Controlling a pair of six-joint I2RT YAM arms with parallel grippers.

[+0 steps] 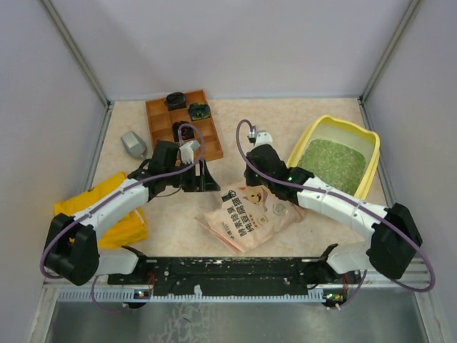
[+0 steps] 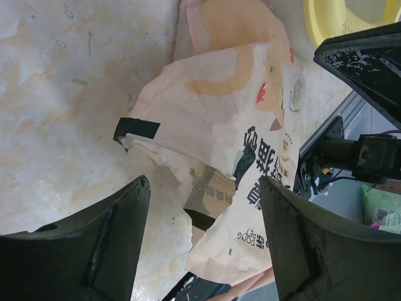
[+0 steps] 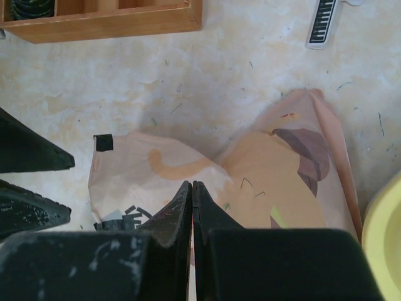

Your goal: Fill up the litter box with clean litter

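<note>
A crumpled, printed pink litter bag (image 1: pixel 246 221) lies at the front middle of the table. My left gripper (image 1: pixel 206 182) hangs just above its upper-left part; in the left wrist view its fingers (image 2: pixel 119 251) are spread open over the bag. My right gripper (image 1: pixel 253 179) is over the bag's upper part, fingertips together with nothing visible between them. The yellow litter box (image 1: pixel 309 128) stands at the right, holding green granular litter (image 1: pixel 332 164).
A wooden compartment tray (image 1: pixel 161 125) with dark objects is at the back left. A grey scoop-like item (image 1: pixel 134 144) and a yellow bag (image 1: pixel 114 221) are at the left. A small piano-patterned object (image 3: pixel 322 22) lies behind the pink bag.
</note>
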